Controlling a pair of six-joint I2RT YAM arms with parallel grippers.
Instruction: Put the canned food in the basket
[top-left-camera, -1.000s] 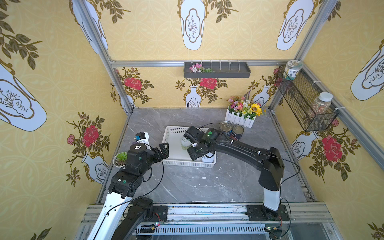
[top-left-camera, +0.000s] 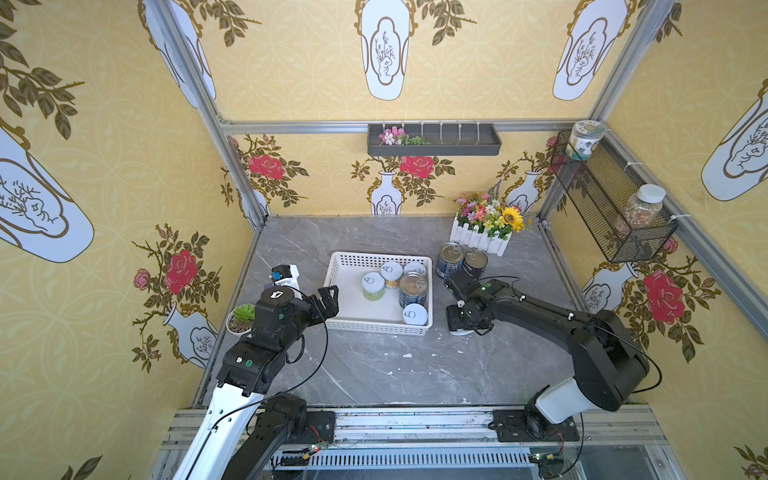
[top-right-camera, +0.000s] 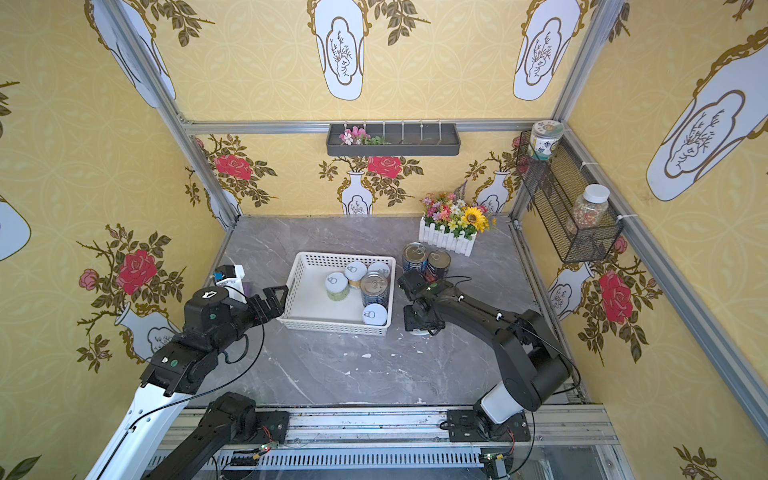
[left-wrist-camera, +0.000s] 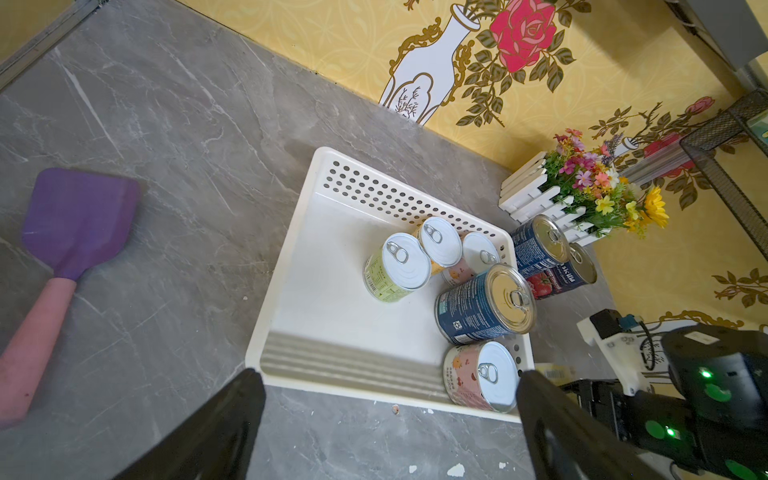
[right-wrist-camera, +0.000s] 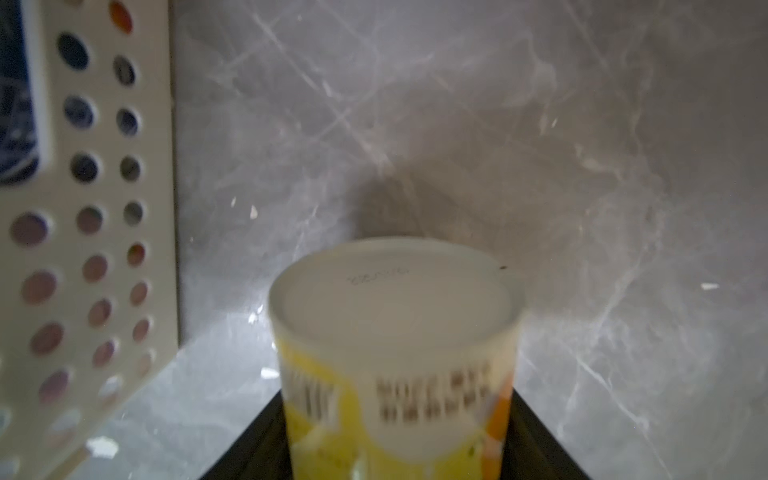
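The white basket (top-left-camera: 344, 312) stands mid-table, with several cans at its right half, including a blue can (left-wrist-camera: 472, 312), a green can (left-wrist-camera: 388, 276) and a pink can (left-wrist-camera: 472, 374). Right of it, the right wrist view shows a yellow can (right-wrist-camera: 400, 384) on the grey table, its pale flat end toward the camera. My right gripper (top-left-camera: 460, 326) is down around this can, one finger along each side; whether they press on it does not show. Two dark cans, one blue (top-left-camera: 449, 257) and one tomato (left-wrist-camera: 564, 276), stand behind the basket's right side. My left gripper (top-left-camera: 326, 302) hangs open and empty at the basket's left edge.
A flower planter (top-left-camera: 480, 237) stands at the back right behind the dark cans. A purple spatula (left-wrist-camera: 80, 216) lies left of the basket, and a potted plant (top-left-camera: 241, 317) sits at the left. The table's front strip is clear.
My right arm was over the basket a second ago, and is now right of it. Since about a second ago my right gripper has come right, from over the basket to the table beside it. The left arm is still.
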